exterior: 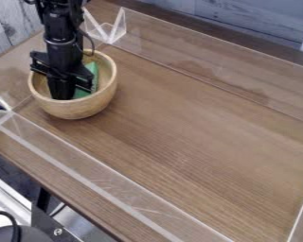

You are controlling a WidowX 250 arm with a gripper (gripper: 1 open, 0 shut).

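Note:
A wooden bowl [80,103] sits at the left side of the table, with a green object [91,68] inside it. The black robot gripper [63,87] reaches down from the top left into the bowl, over the green object. Its fingertips are low inside the bowl and hard to make out, so what lies between them cannot be seen.
The wooden table [204,142] is mostly clear to the right and front. Transparent plastic panels cross its left and front parts. A pale wall edge runs along the back right. A dark cable [3,222] lies off the table at the lower left.

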